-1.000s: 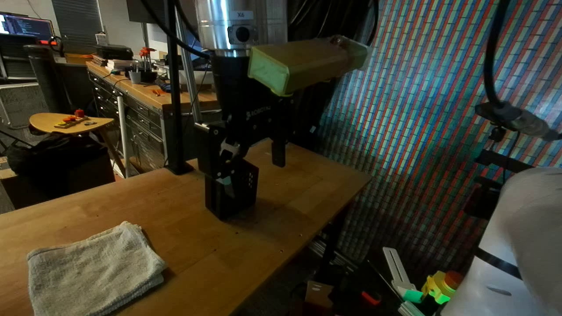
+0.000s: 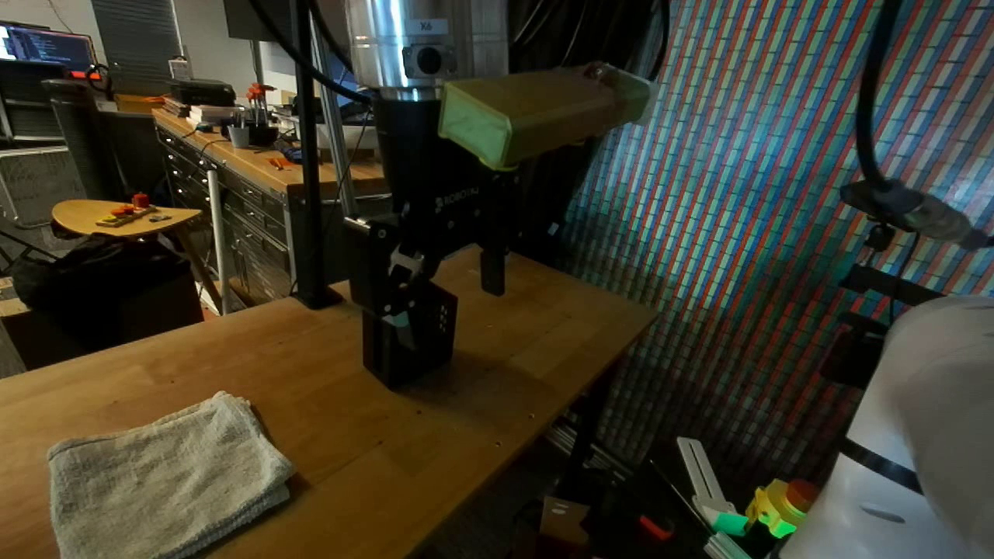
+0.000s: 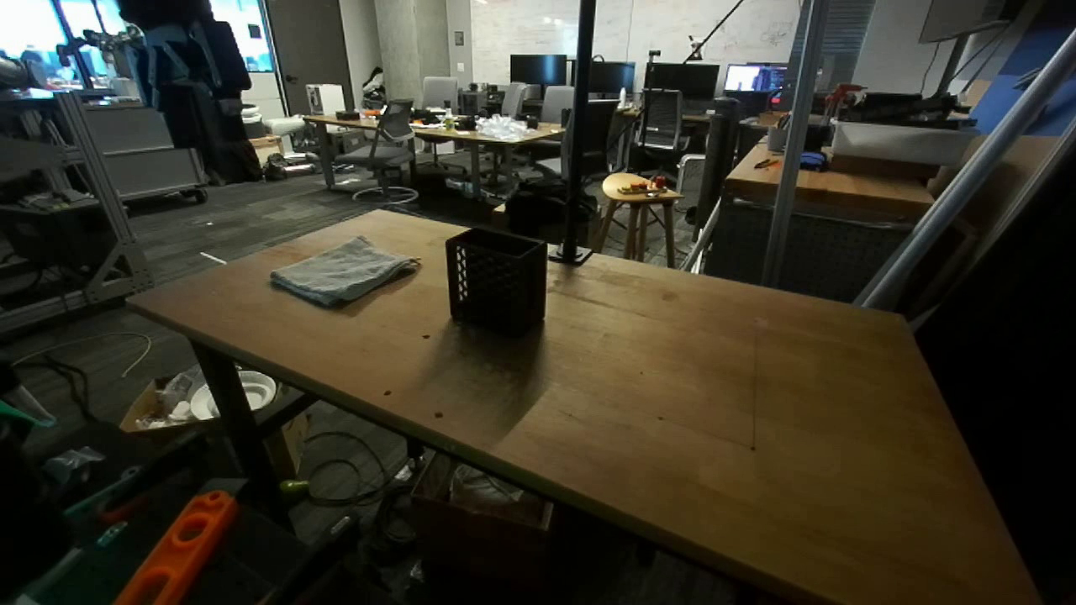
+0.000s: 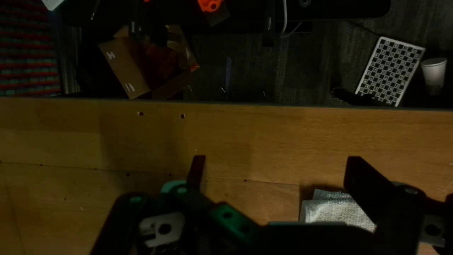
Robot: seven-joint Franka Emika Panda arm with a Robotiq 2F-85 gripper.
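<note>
My gripper points down over the wooden table, its fingers spread wide apart. In the wrist view the gripper is open, with bare table showing between its fingers and nothing held. A black bin with holes in its side stands upright on the table and is partly covered by one finger in exterior view 1. Exterior view 2 shows the bin whole, with no gripper in that view. A folded grey cloth lies flat, apart from the bin; in the wrist view part of the cloth is hidden behind a finger.
The wooden table has wide clear room on the side of the bin away from the cloth. A black post rises at the table's far edge. Beyond the near edge, a cardboard box sits on the floor.
</note>
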